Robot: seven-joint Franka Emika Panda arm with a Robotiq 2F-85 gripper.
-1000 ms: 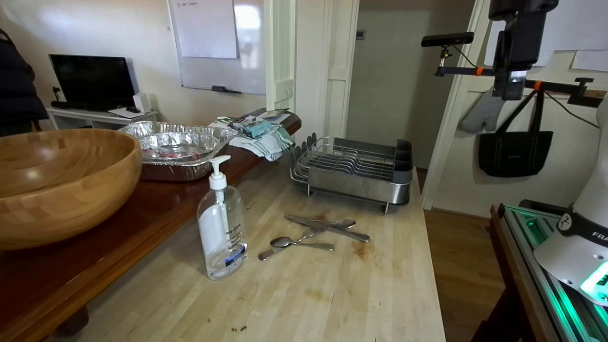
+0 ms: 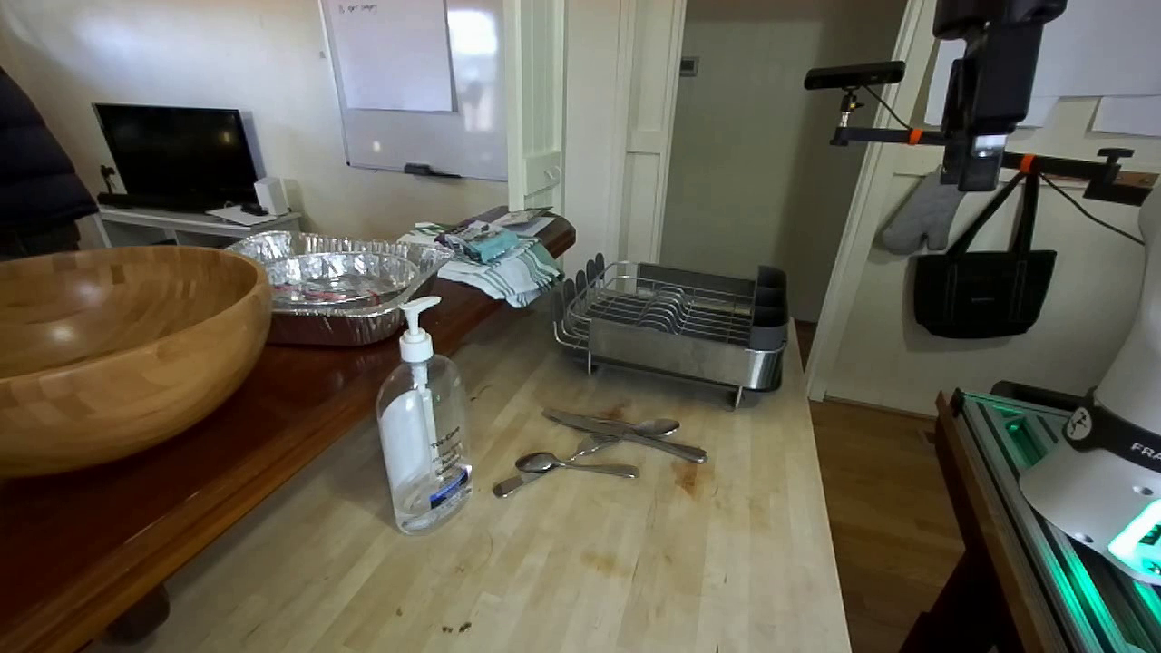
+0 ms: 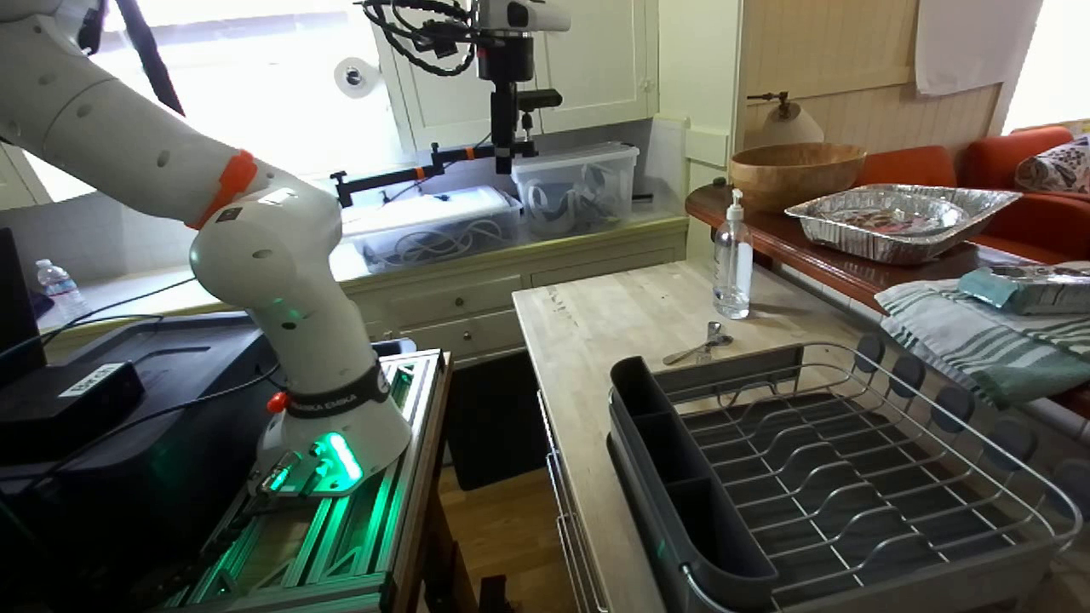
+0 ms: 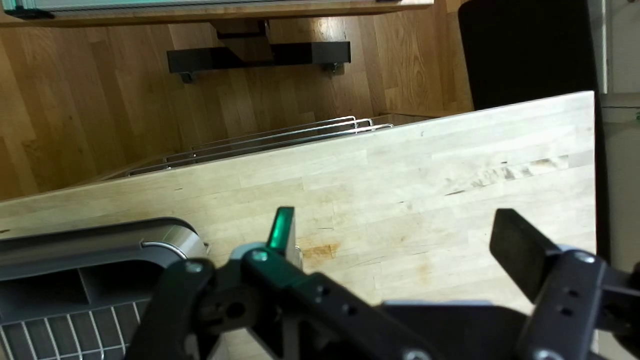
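Note:
High above the counter's edge hangs my gripper. Its two dark fingers stand wide apart in the wrist view, and only the bare counter and floor show between them: it is open. Far below and away from it, several pieces of cutlery [image 2: 606, 444] lie crossed in a loose pile on the wooden counter, knives and spoons among them. The dish rack [image 2: 675, 326] stands behind the pile, with a dark cutlery holder [image 3: 682, 480] along one side; its compartments look empty. A clear pump bottle [image 2: 426, 435] stands upright beside the cutlery.
A raised dark-wood ledge [image 2: 316, 435] borders the counter, carrying a large wooden bowl [image 2: 141, 359], foil trays [image 2: 337, 277] and striped towels [image 2: 512, 274]. The near part of the counter [image 2: 653, 577] is clear. A floor gap separates the counter from the arm's base.
The arm, cutlery, rack and bottle look the same as before. Only the dark-clothed figure at the far left edge has shifted slightly.

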